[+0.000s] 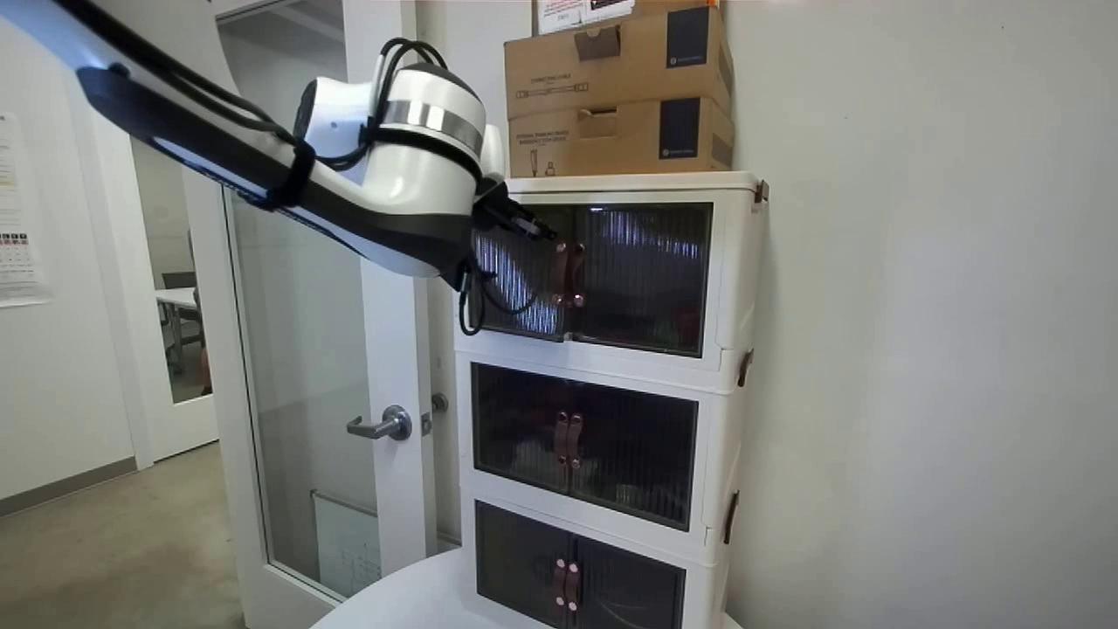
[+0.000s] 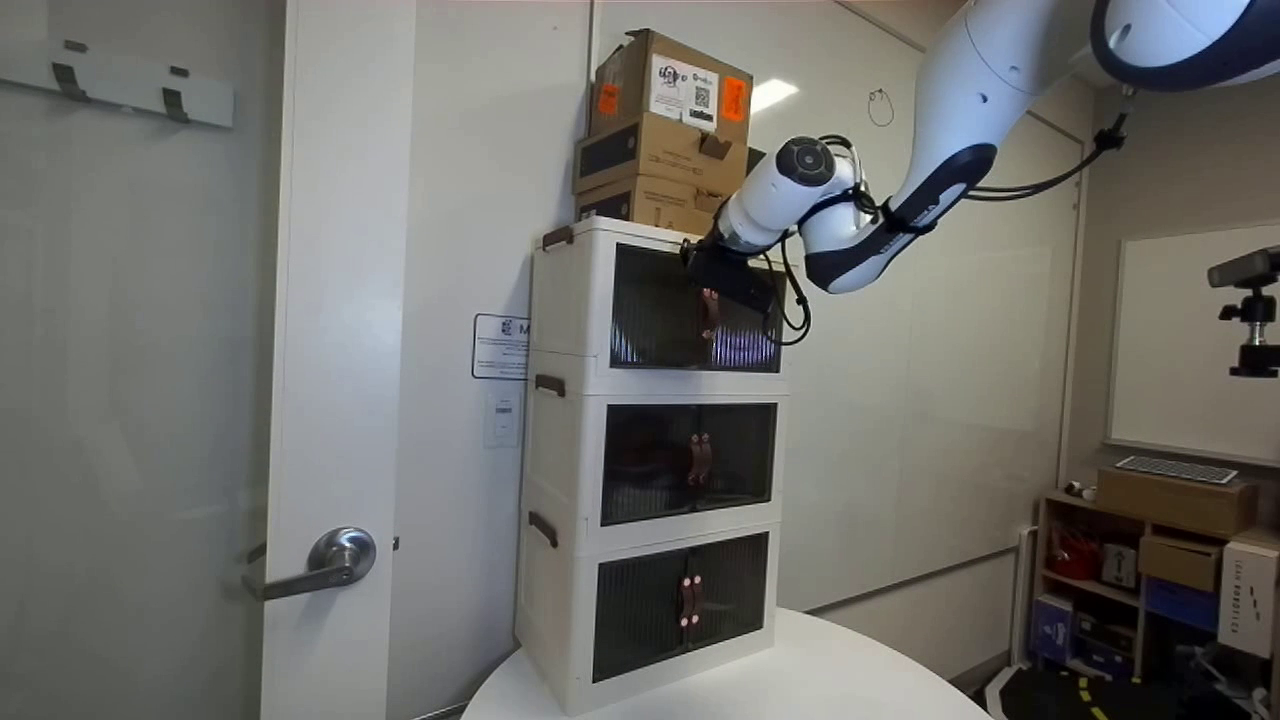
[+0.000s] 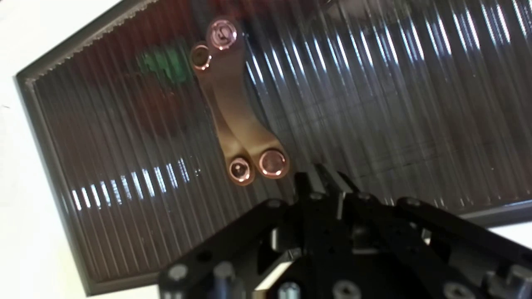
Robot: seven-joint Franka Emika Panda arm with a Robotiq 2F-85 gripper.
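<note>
In exterior view 1, my gripper (image 1: 549,232) is at the upper cabinet's left door (image 1: 514,288), close to the brown strap handles. This door's lower inner corner stands slightly proud of the right door (image 1: 645,278). The wrist view shows the fingers close together, shut, in front of ribbed dark glass. I cannot make out anything between them. Two strap handles (image 3: 244,109) with copper rivets overlap to the left of the gripper, outside its fingers. Whether the fingertips touch the glass cannot be told. In exterior view 2 the wrist hides part of the upper doors.
Two more cabinet units (image 2: 684,462) are stacked below, their doors shut, on a white round table (image 2: 828,672). Cardboard boxes (image 1: 618,79) sit on top. A glazed door with a lever handle (image 1: 383,424) stands to the left in exterior view 1.
</note>
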